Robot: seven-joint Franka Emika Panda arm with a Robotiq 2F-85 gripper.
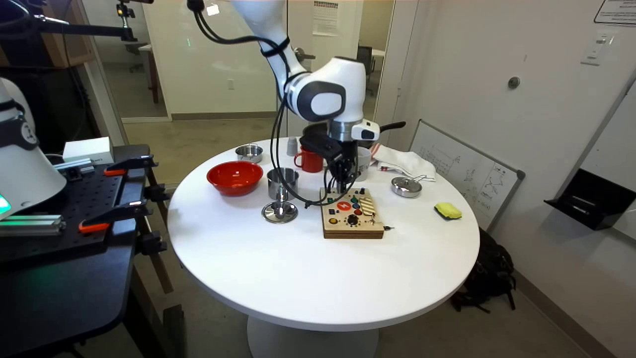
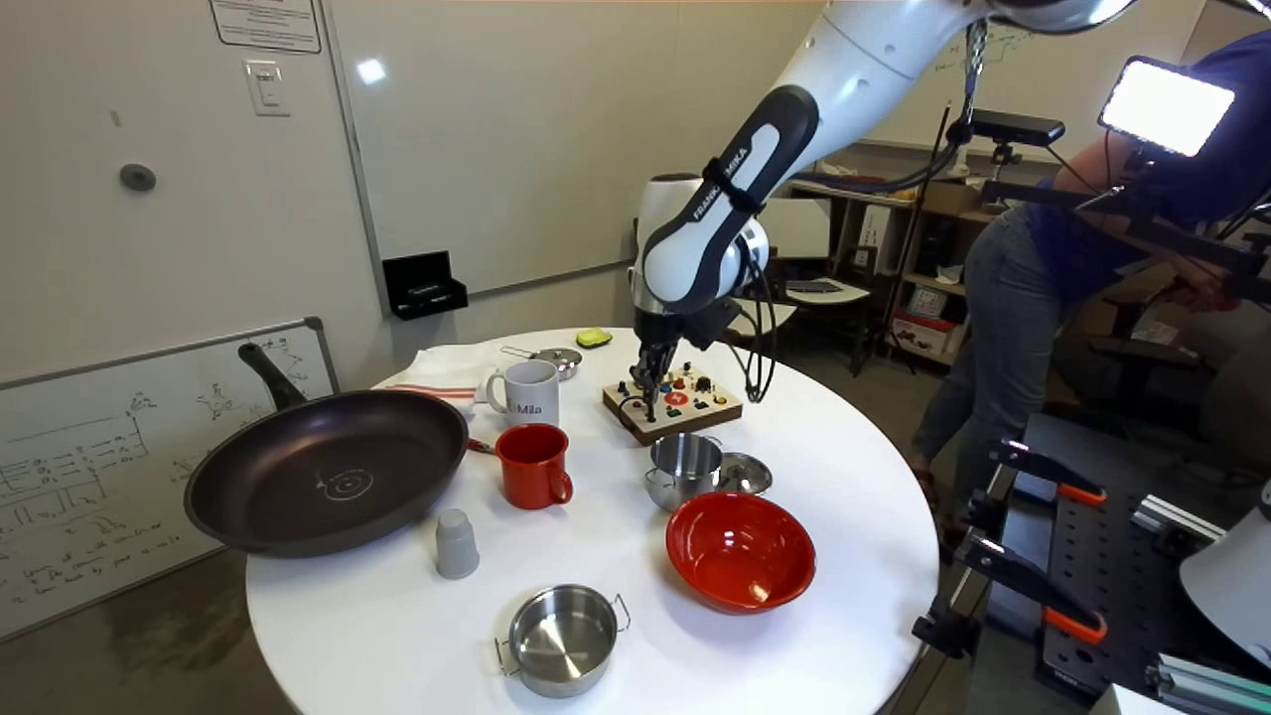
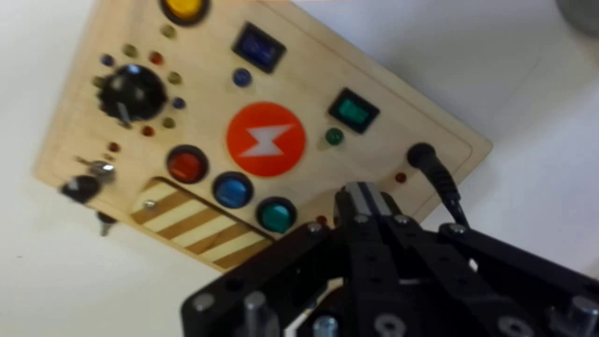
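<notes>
The wooden switch board (image 3: 314, 73) lies on the white table, with a red lightning disc (image 3: 266, 139), coloured buttons and a black dial (image 3: 134, 92). A black plug (image 3: 431, 163) stands in a hole near one corner of it, and its cable runs down behind my gripper. The fingers (image 3: 354, 203) are together, low over the board between the green round button (image 3: 276, 216) and that plug. Only a dark stripe shows between their grey tips; what it is I cannot tell. My fingers hide the board beneath them.
A steel pot (image 1: 282, 182) and a lid (image 1: 279, 212) stand left of the board. Red mug (image 2: 532, 465), white mug (image 2: 525, 393) and pan (image 2: 334, 471) are close behind. A red bowl (image 1: 235, 178) sits farther left. The table's front (image 1: 316, 280) is clear.
</notes>
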